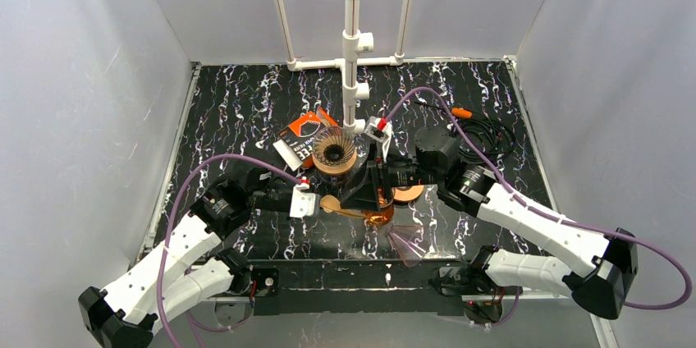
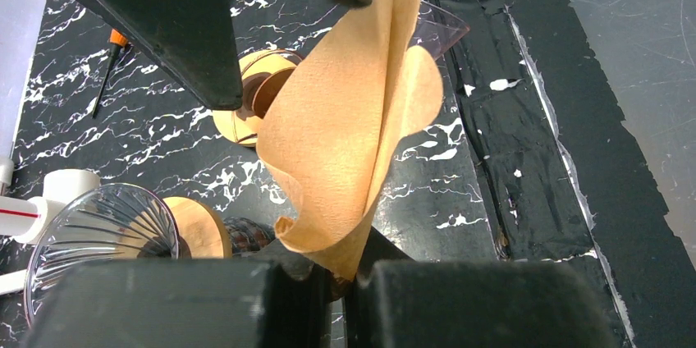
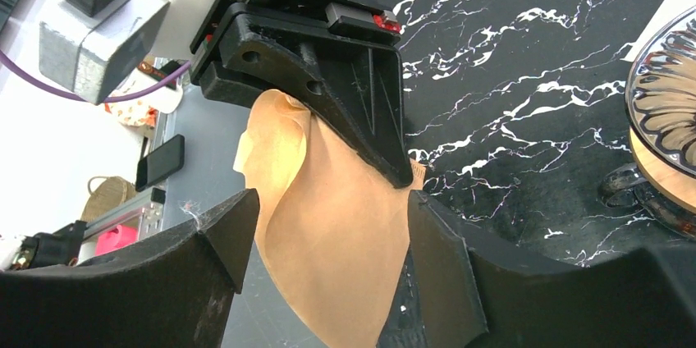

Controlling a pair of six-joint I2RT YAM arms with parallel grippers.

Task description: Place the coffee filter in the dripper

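The tan paper coffee filter [image 2: 336, 126] is pinched at one end by my left gripper, which is shut on it; the paper's free end looks folded and curled. My right gripper stands part open with the filter [image 3: 336, 233] between its spread fingers. Whether either right finger touches the paper is hard to tell. From above, both grippers face each other, the filter [image 1: 330, 203] bridging toward the right one. The ribbed glass dripper [image 1: 334, 144], on its wooden collar, stands behind them; the right wrist view shows part of this dripper [image 3: 669, 89] at its edge.
An orange and black box [image 1: 297, 135] lies left of the dripper. Under the right gripper are an amber glass vessel [image 1: 379, 216] and a round wooden piece [image 1: 408, 194]. A clear pinkish cone [image 1: 409, 243] lies near the front edge. Coiled black cable [image 1: 491, 135] occupies the back right.
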